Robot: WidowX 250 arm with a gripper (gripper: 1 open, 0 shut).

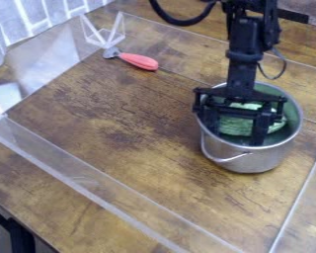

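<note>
My black gripper [241,109] reaches down from the top into a silver metal pot [243,156] on the right of the wooden table. A green object [264,105] lies inside the pot, partly hidden by the gripper. Whether the fingers are open or shut on anything cannot be made out.
A pink-red handled tool [138,61] lies at the upper left. Clear plastic barriers run along the left and right. The middle and front of the wooden table [108,128] are bare.
</note>
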